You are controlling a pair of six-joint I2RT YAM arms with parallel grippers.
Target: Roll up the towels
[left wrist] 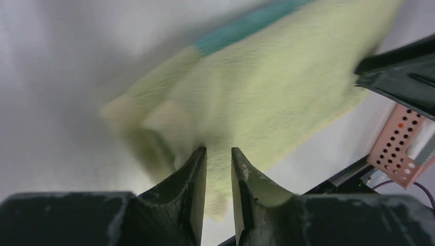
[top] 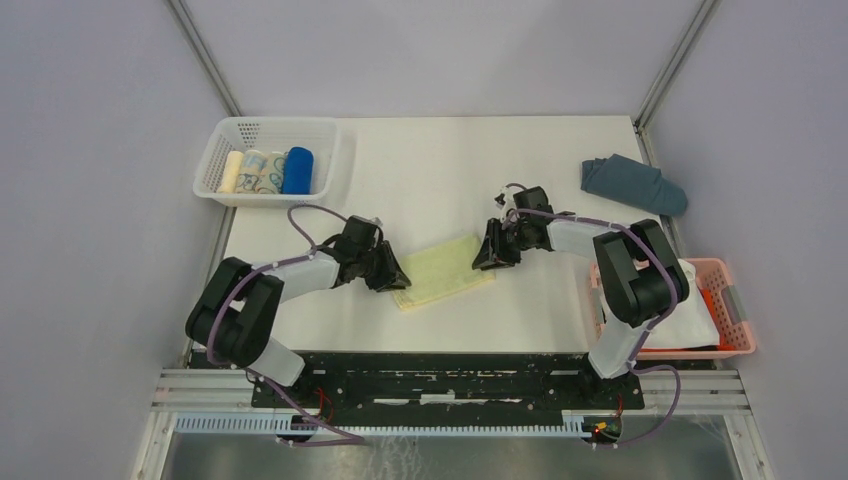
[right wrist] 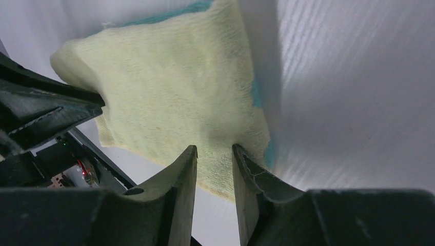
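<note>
A pale yellow towel [top: 440,272] with teal edging lies folded on the white table, slightly askew. My left gripper [top: 391,280] is down at its left end; in the left wrist view its fingertips [left wrist: 198,156] stand part open over the folded, blurred edge. My right gripper [top: 485,258] is at the towel's right end; in the right wrist view its open fingertips [right wrist: 241,154] are over the folded edge. Whether either has cloth between its fingers cannot be seen clearly.
A white basket [top: 329,170] at back left holds several rolled towels. A folded dark blue-grey towel [top: 630,183] lies at back right. A pink basket [top: 733,340] with white cloths sits at front right. The table behind the yellow towel is clear.
</note>
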